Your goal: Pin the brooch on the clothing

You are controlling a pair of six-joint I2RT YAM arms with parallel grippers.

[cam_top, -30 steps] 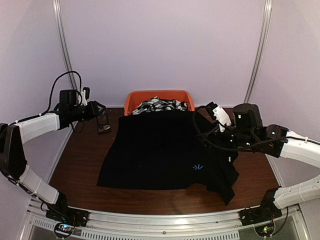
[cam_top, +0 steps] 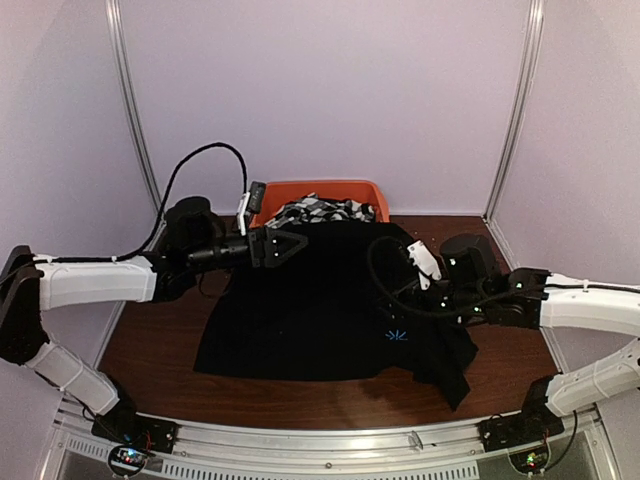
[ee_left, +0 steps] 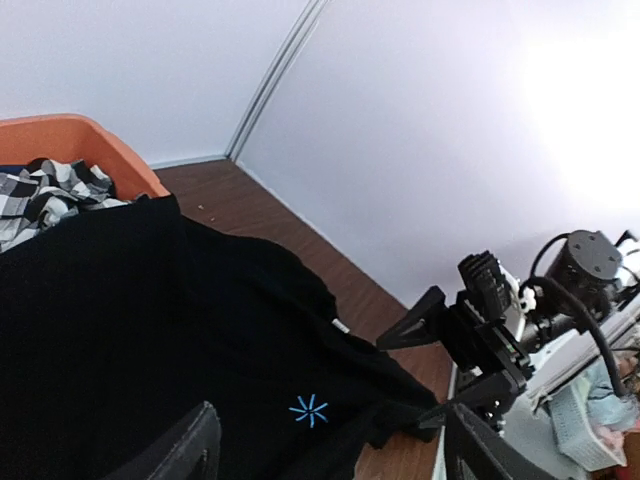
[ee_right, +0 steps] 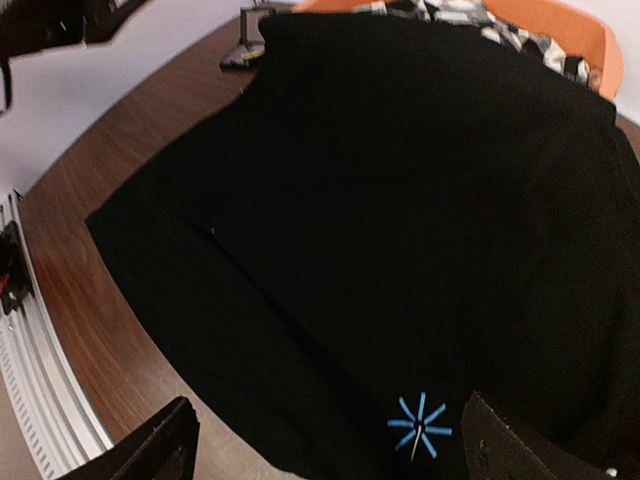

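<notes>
A black garment (cam_top: 300, 330) lies spread on the brown table, with a blue star mark (cam_top: 396, 336) at its lower right. Over its upper left part hangs my left gripper (cam_top: 290, 247); in the left wrist view its fingers (ee_left: 195, 445) stand apart and empty. My right gripper is above the garment's right side, open, with nothing between its fingers. A small shiny piece (cam_top: 415, 440) rests on the metal front rail; whether it is the brooch I cannot tell. No brooch shows on the cloth.
Behind the garment stands an orange bin (cam_top: 345, 188) holding checkered cloth (cam_top: 318, 209). A small dark stand (ee_right: 245, 45) sits to the left of the garment. Bare table (cam_top: 150, 350) shows on the left.
My left arm has swung right from the stand to over the garment. My right arm moved a little leftward. The shiny piece on the front rail is new.
</notes>
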